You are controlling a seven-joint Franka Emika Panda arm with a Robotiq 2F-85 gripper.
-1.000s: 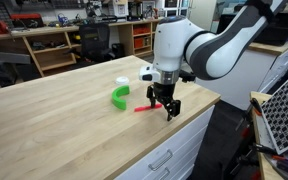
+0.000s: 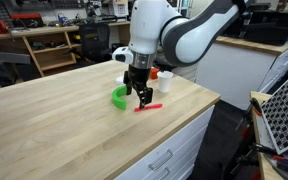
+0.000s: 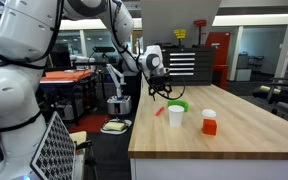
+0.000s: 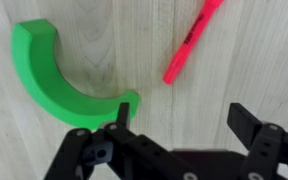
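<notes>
A red marker-like stick (image 2: 149, 107) lies flat on the wooden table. Beside it is a green curved piece (image 2: 119, 97), shaped like an arc. From above, the wrist view has the red stick (image 4: 191, 45) at top centre and the green arc (image 4: 69, 90) on the left. My gripper is open over bare tabletop, its black fingers wide apart and nothing between them. The left finger overlaps the lower end of the arc in that view; whether they touch I cannot tell. In exterior view 1 the gripper (image 2: 138, 90) hangs above the table close to both objects.
In exterior view 2, a white cup (image 3: 176, 116), a small white lid (image 3: 208, 114) and a red block (image 3: 210, 128) are on the table (image 3: 254, 140). Much of the tabletop is bare. Drawers (image 2: 174, 157) lie below its front edge.
My gripper has risen and shifted left, from the red stick toward the green arc. The stick and the arc have not visibly moved.
</notes>
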